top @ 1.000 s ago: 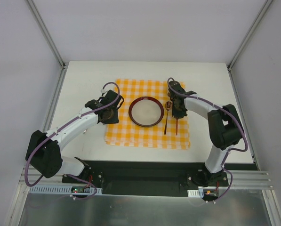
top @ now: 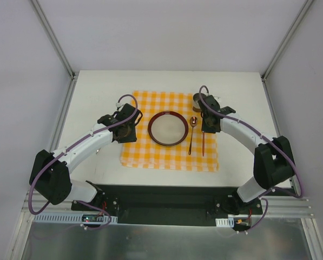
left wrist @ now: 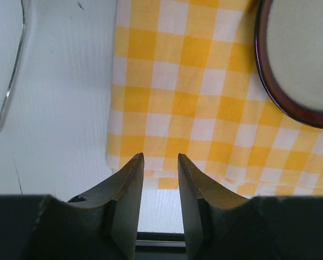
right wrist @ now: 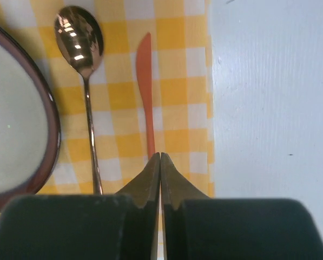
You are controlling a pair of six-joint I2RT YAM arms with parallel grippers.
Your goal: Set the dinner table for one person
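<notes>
A plate (top: pixel 167 129) with a dark red rim lies mid-placemat (top: pixel 150 160) on yellow checks. To its right lie a metal spoon (right wrist: pixel 77 43) and an orange knife (right wrist: pixel 145 81), side by side. A metal cup (top: pixel 196 103) stands at the mat's back right, partly behind the right arm. A thin metal utensil (left wrist: pixel 11 81), cut off by the frame, lies left of the mat. My left gripper is over the mat's left part, fingers apart and empty. My right gripper is over the knife, shut, with nothing seen between its fingers.
White table (top: pixel 242 92) is bare behind the mat and on both sides, apart from the utensil at the left. Grey walls border the table at the sides and back.
My right arm has shifted rightward and its elbow has swung outward, showing more of the cup. The left arm and the tableware look unchanged.
</notes>
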